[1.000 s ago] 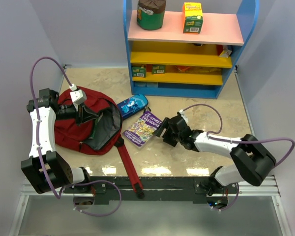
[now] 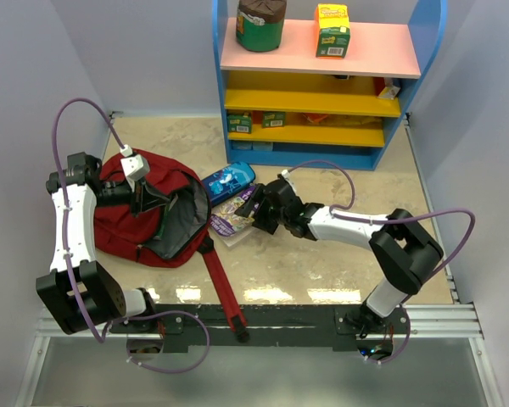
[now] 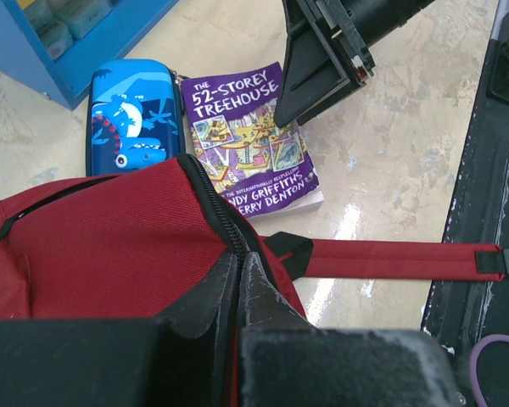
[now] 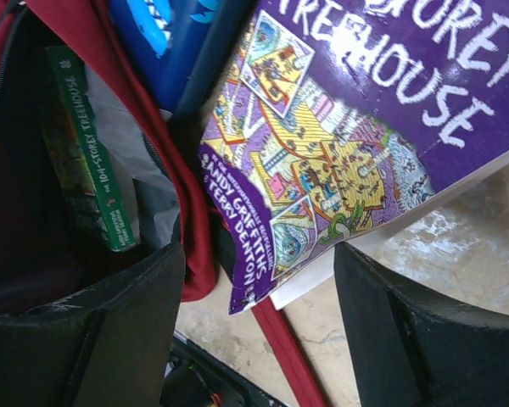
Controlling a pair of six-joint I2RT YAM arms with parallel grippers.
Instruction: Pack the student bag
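Note:
The red bag (image 2: 140, 233) lies on its side at the left, its dark mouth facing the middle. My left gripper is shut on the zipped edge of that mouth. A purple book, "The 52-Storey Treehouse", lies flat on the floor just outside the bag; its cover fills much of the right wrist view. Over it stands my right gripper, open, with the book's corner showing between its spread fingers. Inside the bag rests a book with a green spine (image 4: 97, 161).
A blue pencil case (image 2: 229, 182) lies beside the book, near the bag's mouth. The bag's red strap (image 2: 223, 284) stretches toward the front edge. Behind stands a shelf unit (image 2: 314, 93) with boxes. The floor at the right is clear.
My right gripper has moved left across the purple book, now covering its right part in the top view. The left arm and the bag look unchanged.

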